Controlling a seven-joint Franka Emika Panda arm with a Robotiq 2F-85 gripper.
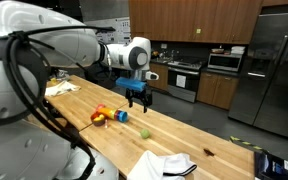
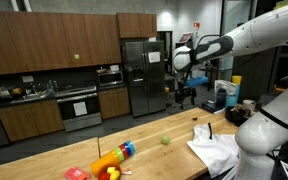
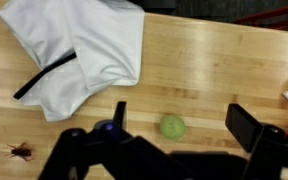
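Note:
Above the wooden table my gripper stands open, its two dark fingers wide apart and nothing between them. Well below that gap lies a small round green object (image 3: 172,127), which also shows on the tabletop in exterior view 1 (image 1: 145,134). A white cloth (image 3: 89,55) is spread at the upper left of the wrist view, with a thin black item (image 3: 44,78) lying across it. In exterior view 1 the gripper (image 1: 138,101) hangs high over the table, apart from everything on it.
A small dark brown thing (image 3: 21,151) lies near the cloth. Toward one end of the table are an orange-and-blue cylinder (image 2: 112,158) and a red piece (image 2: 77,173). Dark boxes (image 1: 275,166) sit at the right edge. Bare wood surrounds the green object.

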